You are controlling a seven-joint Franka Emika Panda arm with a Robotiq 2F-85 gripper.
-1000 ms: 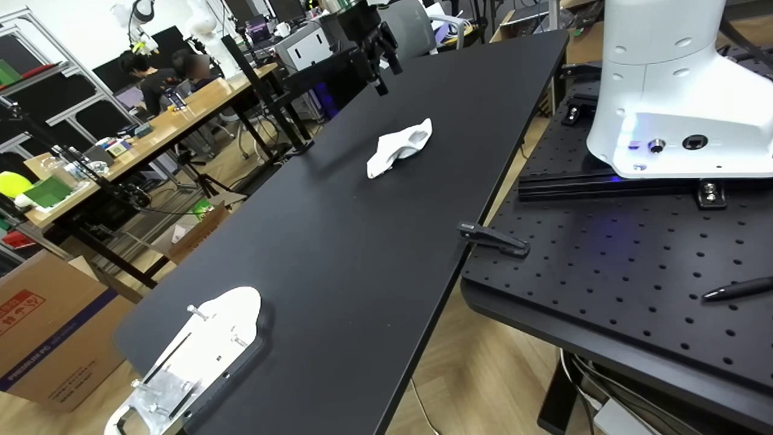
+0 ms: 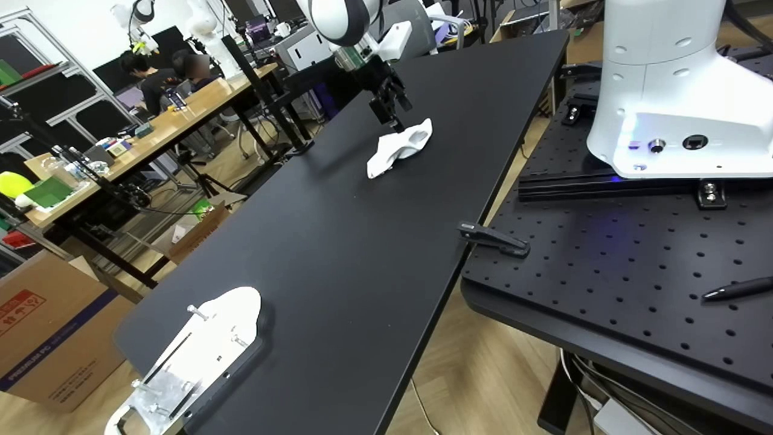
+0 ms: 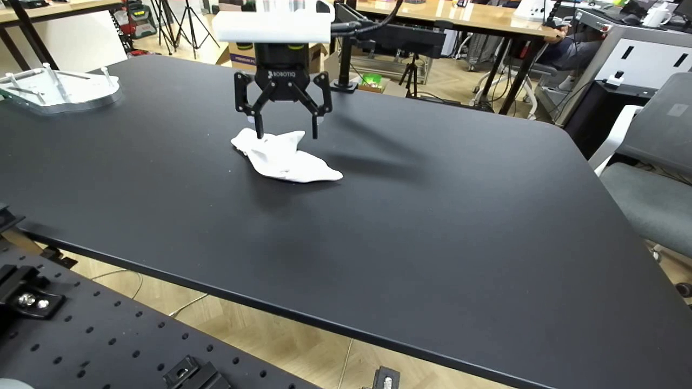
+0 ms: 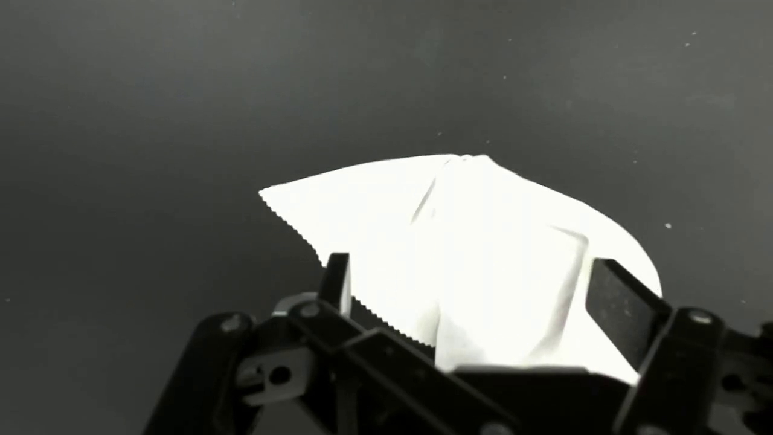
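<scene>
A crumpled white cloth (image 2: 398,148) lies on the dark table, folded over itself, with a raised peak in exterior view 2, where the cloth (image 3: 282,159) spreads below the gripper. My gripper (image 3: 287,135) points down just above it, fingers wide apart and nothing held between them. In the wrist view the cloth (image 4: 478,254) fills the space ahead of and between the open fingers of my gripper; its zigzag edge shows near the left finger. Whether a fingertip touches the cloth, I cannot tell.
A white plate-like fixture with upright posts (image 2: 206,344) stands at the table's far end from the cloth. A black clamp (image 2: 494,239) sits at the table edge beside the pegboard bench (image 2: 616,290). Bare table (image 3: 454,227) surrounds the cloth.
Over the last second my gripper has come down from above the table's far side to just over the cloth. The cloth lies as before.
</scene>
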